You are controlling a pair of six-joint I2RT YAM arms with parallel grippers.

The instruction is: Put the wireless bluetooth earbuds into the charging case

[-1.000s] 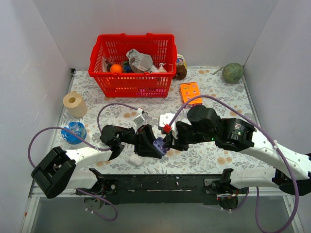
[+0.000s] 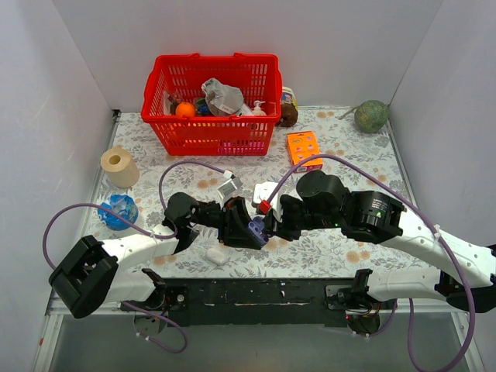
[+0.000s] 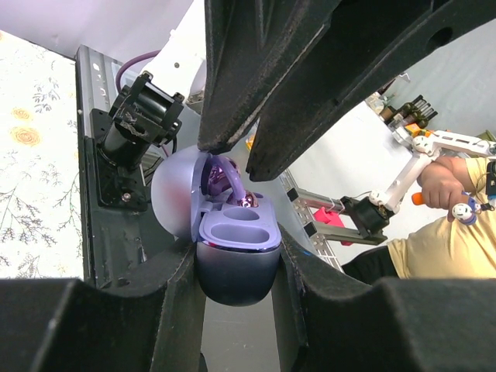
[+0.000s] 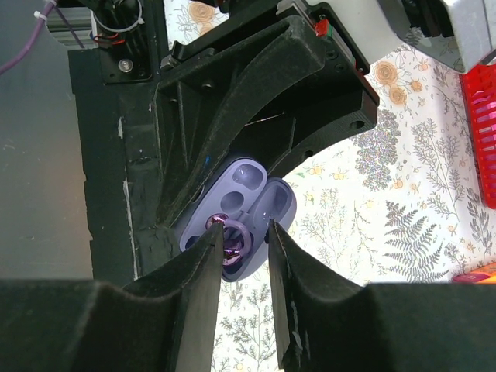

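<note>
The purple charging case [image 3: 239, 232], lid raised, is clamped between the fingers of my left gripper above the table. A shiny purple clip earbud [image 4: 242, 232] sits at one end of the case, its curved bridge standing up; whether it is fully seated I cannot tell. Two wells at the other end look empty. Over the earbud, the right gripper has its fingertips slightly parted, with a narrow gap and nothing gripped between them. In the top view the case [image 2: 259, 228] is partly covered by both grippers.
A small white object [image 2: 218, 256] lies on the patterned cloth below the left arm. Behind stand a red basket [image 2: 213, 138] and an orange box [image 2: 303, 146]. A paper roll [image 2: 119, 166] and a blue bundle [image 2: 118, 211] are at the left.
My left gripper, with the case in it, has shifted slightly to the right and turned a little. The right arm is almost where it was.
</note>
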